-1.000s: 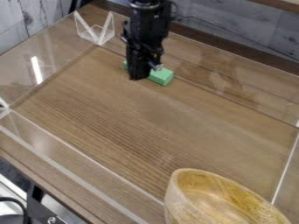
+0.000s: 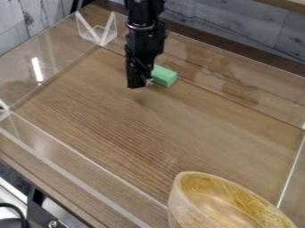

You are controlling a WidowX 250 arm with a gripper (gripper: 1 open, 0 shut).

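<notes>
A black robot arm comes down from the top centre to my gripper (image 2: pixel 139 80), which is low over the wooden table (image 2: pixel 131 142). A small green block (image 2: pixel 162 75) sits just to the right of the gripper, partly behind it. The fingers are small and dark, and I cannot tell whether they are open or shut.
A yellow bowl (image 2: pixel 220 205) stands at the bottom right. A clear plastic V-shaped stand (image 2: pixel 99 27) is at the top left, and a white piece is at the left edge. The middle and front of the table are clear.
The arm has come down and slightly left, looking narrower, with the gripper ending beside the green block. The block's position looks about the same.
</notes>
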